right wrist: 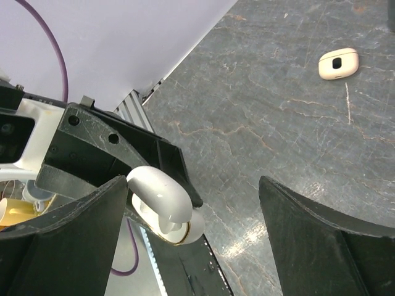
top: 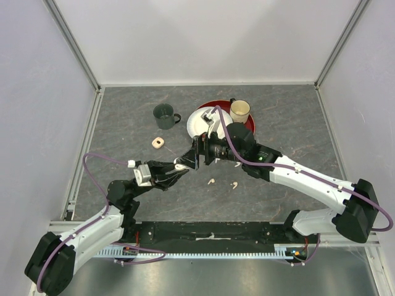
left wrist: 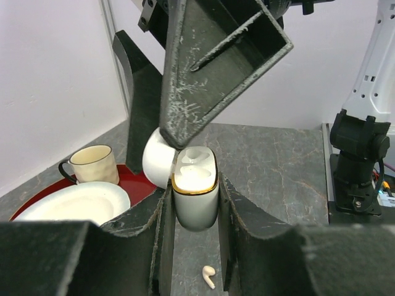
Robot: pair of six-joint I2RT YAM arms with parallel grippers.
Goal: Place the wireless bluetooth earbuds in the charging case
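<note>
In the left wrist view, my left gripper is shut on the white charging case (left wrist: 195, 208), which has a gold rim. The lid (left wrist: 158, 159) stands open, tipped to one side, and earbud hollows show in the body. My right gripper is open; one of its fingers (right wrist: 102, 225) is right by the lid, though whether it touches cannot be told. Two small pale earbuds, one nearer the middle (top: 211, 181) and another to its right (top: 234, 184), lie on the table below the right arm.
A second, cream case (top: 158, 142) with a dark oval lies on the table to the left. Behind are a dark mug (top: 165, 116), a white plate (top: 196, 125), a red tray (top: 250, 124) and a cream mug (top: 240, 111). The right side of the table is otherwise clear.
</note>
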